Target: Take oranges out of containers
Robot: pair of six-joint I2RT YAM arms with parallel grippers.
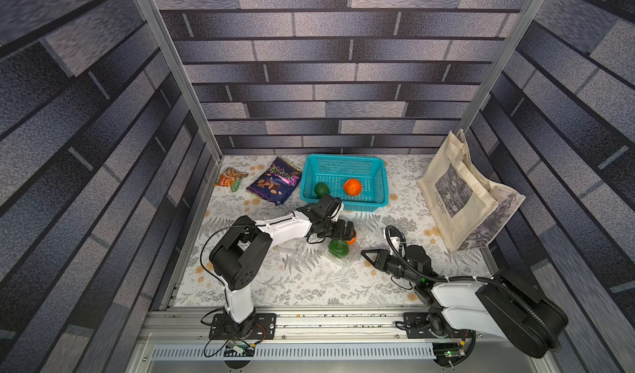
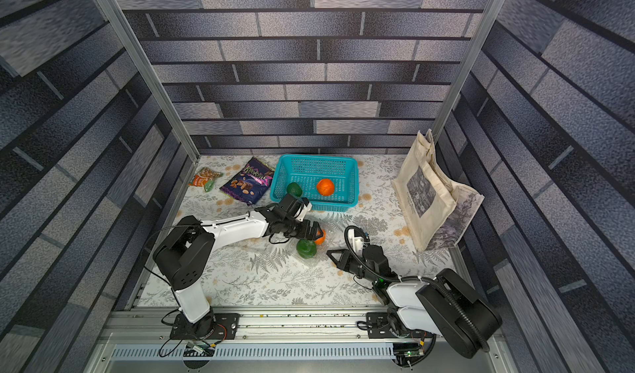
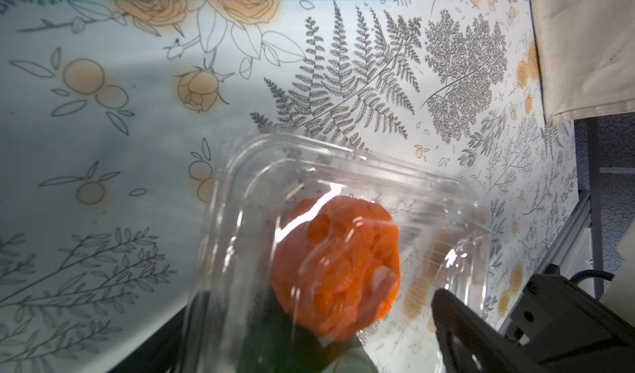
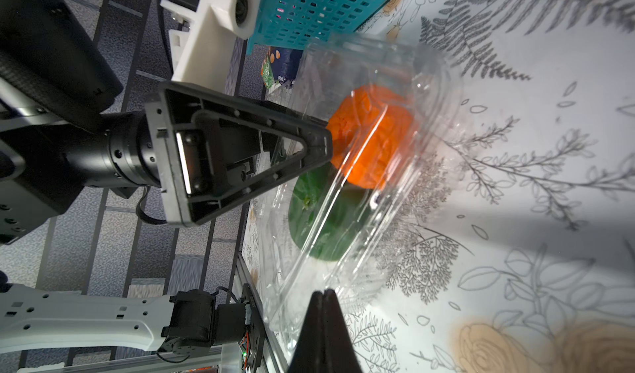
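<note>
A clear lidded plastic container holds an orange (image 3: 337,267) and a green fruit (image 4: 317,227) in the middle of the table. My left gripper (image 1: 342,228) stands open above it, its fingers around the container's top in the left wrist view. My right gripper (image 1: 365,255) is shut just right of the container, nothing showing between its fingers; its dark fingertips (image 4: 316,313) reach the container's near end in the right wrist view. A second orange (image 1: 352,187) lies in the teal basket (image 1: 377,174) behind, beside another green fruit (image 1: 321,188).
A navy snack bag (image 1: 274,181) and a small orange packet (image 1: 231,178) lie at the back left. A beige tote bag (image 1: 456,194) stands on the right. The front left of the table is clear.
</note>
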